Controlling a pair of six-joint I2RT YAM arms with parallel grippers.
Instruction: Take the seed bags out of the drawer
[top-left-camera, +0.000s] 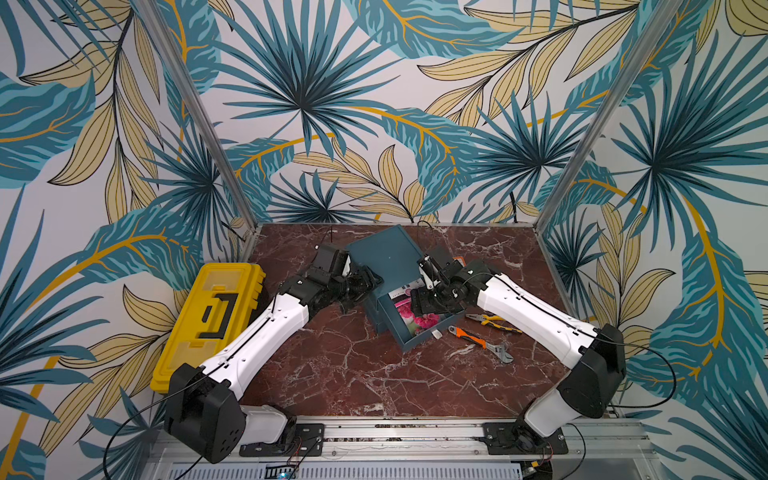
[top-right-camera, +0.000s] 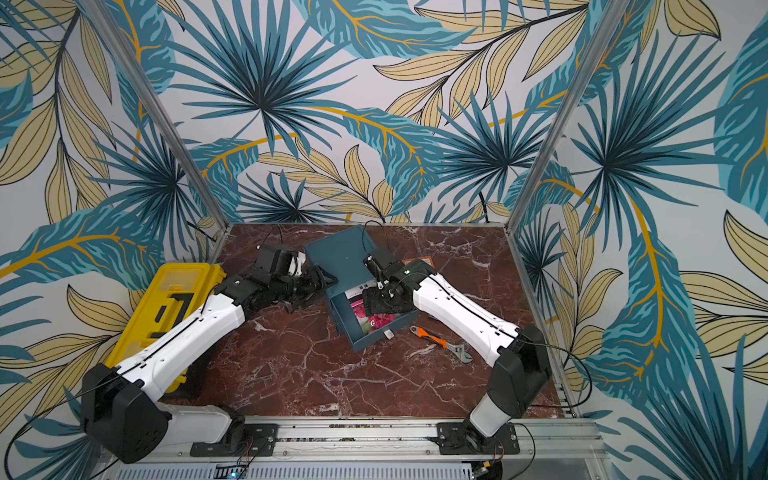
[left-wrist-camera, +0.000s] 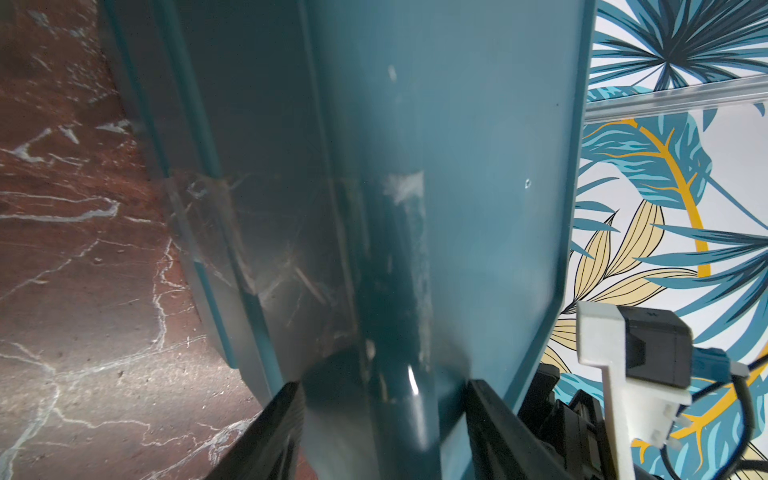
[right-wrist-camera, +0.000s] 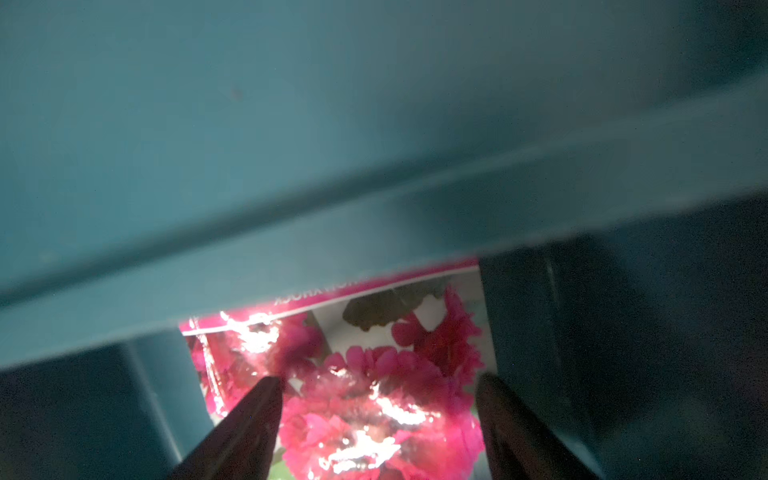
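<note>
The teal chest (top-left-camera: 385, 257) stands mid-table with its drawer (top-left-camera: 409, 346) pulled out toward the front. Inside the drawer lies a seed bag (right-wrist-camera: 400, 372) with bright pink flowers; other bags beneath it cannot be made out. My right gripper is open over the drawer, its fingers apart above the bag's two sides. At the chest's left side, my left gripper has its fingers apart around a rounded teal corner. Whether they touch the chest is unclear.
A yellow toolbox (top-left-camera: 209, 320) sits at the left edge. An orange-handled adjustable wrench lies right of the drawer, with yellow pliers (top-left-camera: 494, 321) close to the right arm. The front of the table is clear.
</note>
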